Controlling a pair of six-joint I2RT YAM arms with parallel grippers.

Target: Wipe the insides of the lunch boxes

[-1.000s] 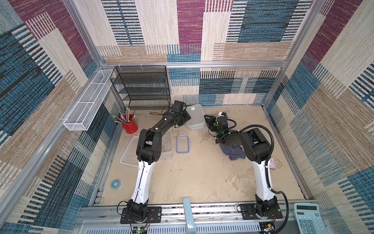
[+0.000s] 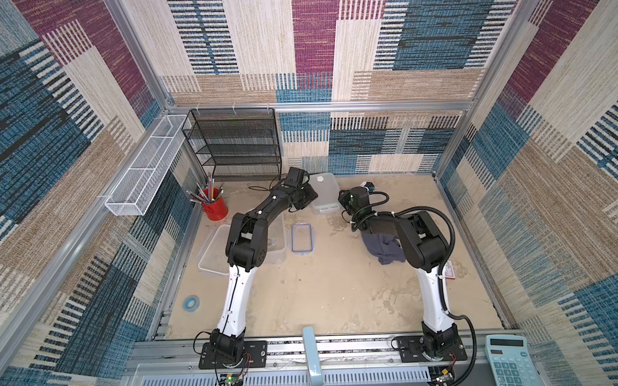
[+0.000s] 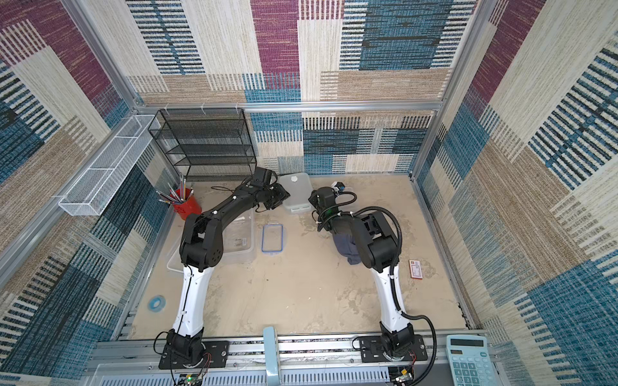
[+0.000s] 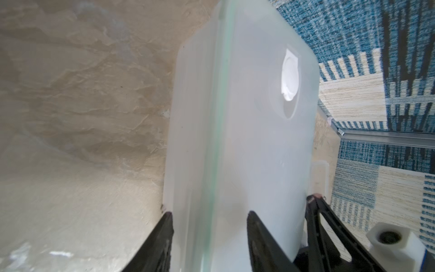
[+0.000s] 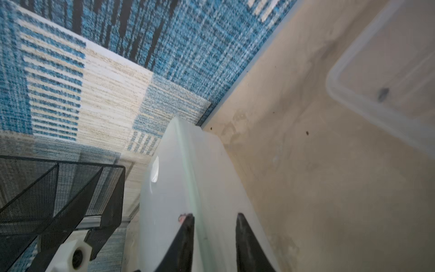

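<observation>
A translucent lidded lunch box (image 2: 326,191) stands at the back centre between my grippers. In the left wrist view its pale green seal runs along one long side, with my left gripper at that side, fingers apart around the edge. My right gripper is at the box's other side, fingers parted over the green-edged rim; contact is unclear in both. A dark grey cloth (image 2: 383,247) lies beneath the right arm. Other translucent containers (image 2: 212,254) lie at the left, partly hidden by the left arm, near a blue-rimmed box (image 2: 302,238).
A red cup of utensils (image 2: 214,207), a black wire rack (image 2: 231,144) and a white wire basket (image 2: 143,164) line the back left. A blue tape ring (image 2: 190,303) lies at the front left. The front centre is clear.
My right gripper has shifted slightly leftward toward the lunch box over the last second. The left arm has barely moved.
</observation>
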